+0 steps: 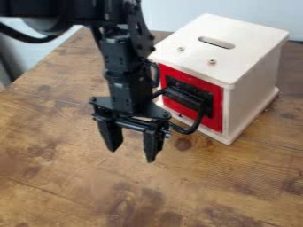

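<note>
A black gripper point(131, 142) on the arm hangs above the wooden table in the centre-left, its two fingers apart with nothing between them. Just right of it stands a white wooden box point(246, 62) with a slot and two screws on top. Its front has a red panel point(213, 117) with a black fitting and a black tubular handle that reaches out toward the gripper. Part of the handle is hidden behind the arm.
Bare wooden table point(83, 186) fills the front and left. A pale wall runs along the back.
</note>
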